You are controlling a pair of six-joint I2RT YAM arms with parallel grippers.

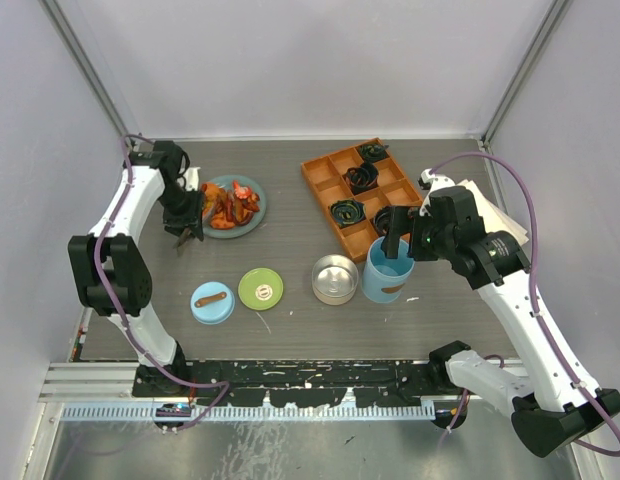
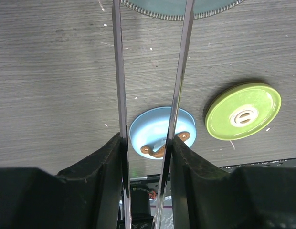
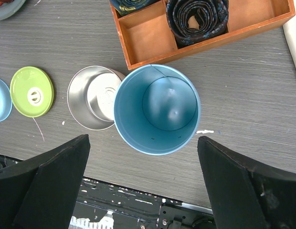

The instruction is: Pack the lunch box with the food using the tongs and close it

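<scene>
A grey-blue plate (image 1: pixel 250 222) of orange and red food (image 1: pixel 225 205) is at the back left; my left gripper (image 1: pixel 188 227) hovers at its left edge, holding two long metal blades, part open with nothing visible between them. In the left wrist view, a blue lid (image 2: pixel 150 124) with a brown strip and a green lid (image 2: pixel 234 121) lie below. A steel container (image 1: pixel 335 275) stands beside a blue cup (image 1: pixel 388 270). My right gripper is open above the cup.
An orange divided box (image 1: pixel 324 185) with dark rolled items stands at the back right, beside white sheets (image 1: pixel 485 205). The table's left-centre holds the blue lid and the green lid.
</scene>
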